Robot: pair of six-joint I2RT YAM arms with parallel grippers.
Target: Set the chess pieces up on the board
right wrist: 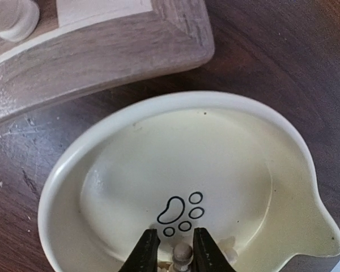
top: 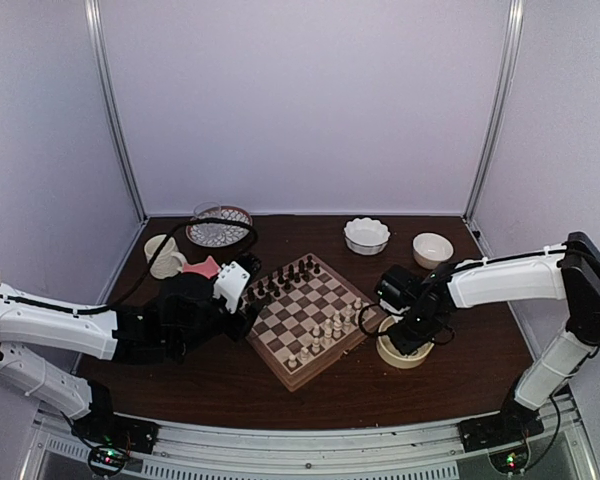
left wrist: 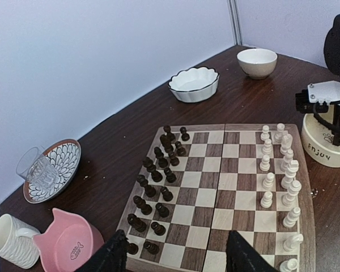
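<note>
The wooden chessboard (top: 305, 320) sits mid-table, with black pieces (left wrist: 153, 175) along one side and white pieces (left wrist: 289, 192) along the other. My right gripper is down inside the cream bowl (right wrist: 181, 141), right of the board, its fingers apart around a pale piece (right wrist: 182, 255); whether they grip it I cannot tell. Another pale piece lies partly hidden beside it. My left gripper hangs at the board's left, open, with no piece between its fingers.
A pink bowl (left wrist: 71, 243), white mug (left wrist: 11, 241), glass (left wrist: 37, 167) and patterned plate (top: 218, 234) stand back left. A scalloped bowl (top: 367, 236) and white bowl (top: 432, 250) stand at the back. The table's front strip is clear.
</note>
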